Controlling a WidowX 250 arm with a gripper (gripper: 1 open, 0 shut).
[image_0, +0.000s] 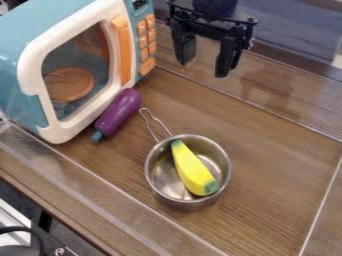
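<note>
A small steel pot with a wire handle sits on the wooden counter, a yellow banana lying inside it. A purple eggplant lies just left of the pot, beside a toy microwave in teal and white. The black gripper hangs at the top centre, above and behind the pot, its two fingers apart with nothing seen between them.
The wooden counter is clear on the right and between pot and gripper. A wall runs along the back. The counter's front edge is at the lower left, with a dark cable below it.
</note>
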